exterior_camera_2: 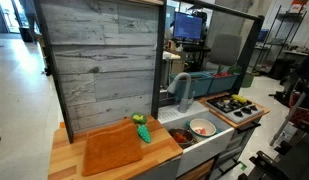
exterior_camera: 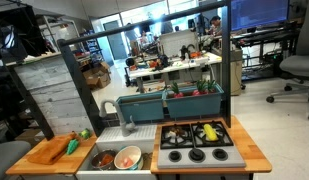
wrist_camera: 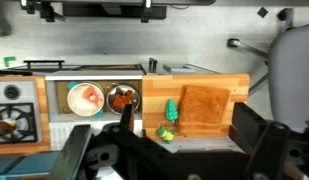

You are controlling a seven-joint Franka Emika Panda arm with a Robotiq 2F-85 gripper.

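High above the toy kitchen, my gripper stands open, its two dark fingers wide apart at the bottom of the wrist view. No object is held between them. Below lies a wooden counter with an orange cloth-like square (wrist_camera: 204, 105), a green item (wrist_camera: 171, 110) and a green-yellow one (wrist_camera: 166, 132). Left of the counter in the wrist view are a white bowl (wrist_camera: 85, 98) with reddish contents and a steel pot (wrist_camera: 123, 97) with red and brown pieces. Both also show beside the counter in exterior view 2, the bowl (exterior_camera_2: 203, 127) farther back than the pot (exterior_camera_2: 183, 137).
The stove (exterior_camera: 198, 146) carries a yellow item (exterior_camera: 210, 132) and a dark pan-like thing. Behind it, a blue rack (exterior_camera: 194, 102) holds red and green things. A grey faucet (exterior_camera: 123, 115) rises near the sink. The plank wall (exterior_camera_2: 104, 65) borders the counter.
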